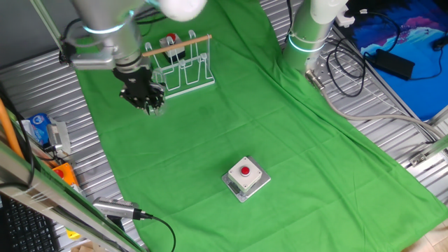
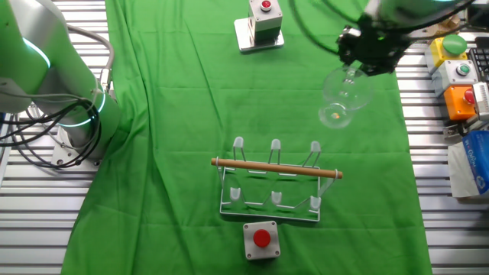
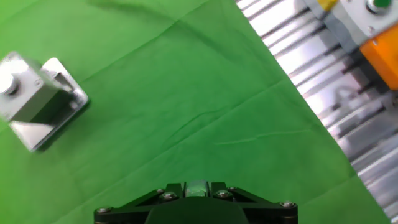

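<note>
A clear glass (image 2: 345, 90) hangs above the green cloth in exterior view 2, hard to make out against it. At its upper end my gripper (image 2: 353, 67) is shut on it. Between the fingertips in the wrist view a small see-through part of the glass (image 3: 197, 188) shows; the rest is hidden there. A white wire rack (image 2: 271, 212) with a wooden bar (image 2: 276, 166) stands on the cloth, its prongs empty. In exterior view 1 the gripper (image 1: 155, 106) is beside the rack's left end, and the glass barely shows.
One red-button box (image 1: 245, 175) sits on a metal plate mid-cloth; another red-button box (image 2: 261, 241) is close beside the rack. Coloured button boxes (image 2: 456, 76) line the metal table beyond the cloth's edge. Open cloth lies between the rack and the plate-mounted box.
</note>
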